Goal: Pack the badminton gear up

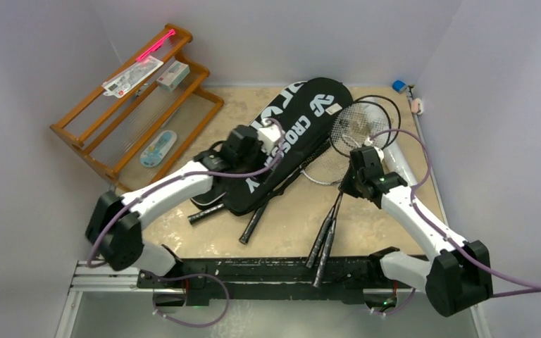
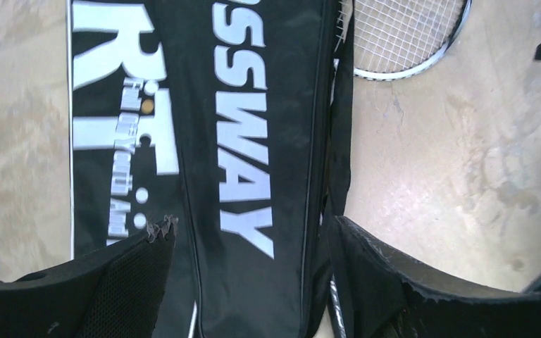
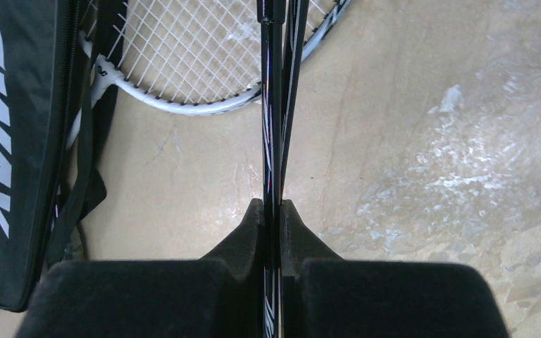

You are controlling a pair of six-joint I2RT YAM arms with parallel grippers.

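Note:
Two black racket bags point(image 1: 313, 113) with white lettering lie overlapped in the middle, handles protruding at the lower end; in the left wrist view the CROSSWAY bag point(image 2: 289, 176) fills the centre. My left gripper hovers over it, fingers apart with nothing held. My right gripper is shut on the black racket shafts point(image 3: 271, 120) of two rackets, whose heads sit at the upper right in the top view and handles point toward the front edge. A white-framed racket point(image 3: 183, 105) lies beneath, beside the bag.
A wooden shelf point(image 1: 116, 169) with small boxes stands at the back left. A white tube point(image 1: 403, 165) lies at the right, partly under the racket heads, with a blue object point(image 1: 399, 86) behind. Bare table shows at the front.

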